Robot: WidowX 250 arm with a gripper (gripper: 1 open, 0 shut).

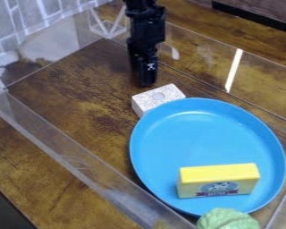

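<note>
My black gripper (145,64) hangs low over the back middle of the wooden table, just behind a white speckled block (157,97); whether its fingers are open or shut is too dark to tell. A blue plate (206,134) takes up the right front, with a yellow box (217,178) bearing a printed label standing on it.
A pale green leafy object (227,221) lies at the front edge of view, by the plate. Clear walls or edges border the table at left and back. The left half of the wooden surface (68,98) is bare.
</note>
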